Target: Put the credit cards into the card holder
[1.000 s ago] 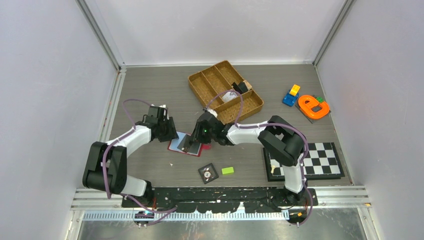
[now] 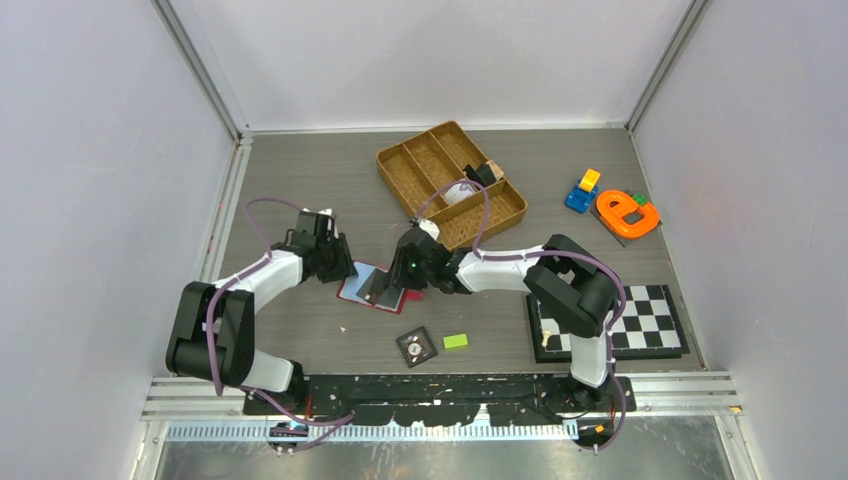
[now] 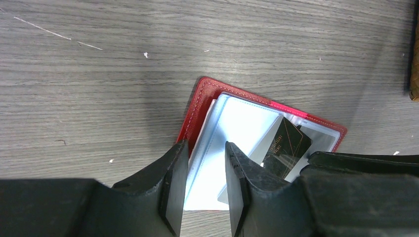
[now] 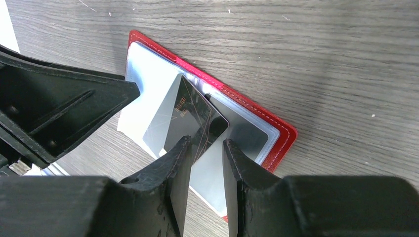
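The red card holder [image 3: 202, 106] with clear sleeves lies on the table between my grippers. A dark card [image 4: 190, 113] rests on the sleeves, tilted against the holder's edges, with grey and white sheets or cards beneath. My left gripper is over the holder's left part, its fingertips apart with nothing seen held. My right gripper is just over the dark card, fingers parted, nothing clearly between them; whether a finger touches the card I cannot tell.
A compartment box [image 2: 405, 175] stands behind. A square compass [image 2: 415, 346], green block [image 2: 455, 341], chessboard [image 2: 645, 325] and toys [image 2: 625, 212] lie around. The back left of the table is clear.
My right arm has shifted slightly over the holder, its elbow a little toward the right. The left arm looks unmoved.
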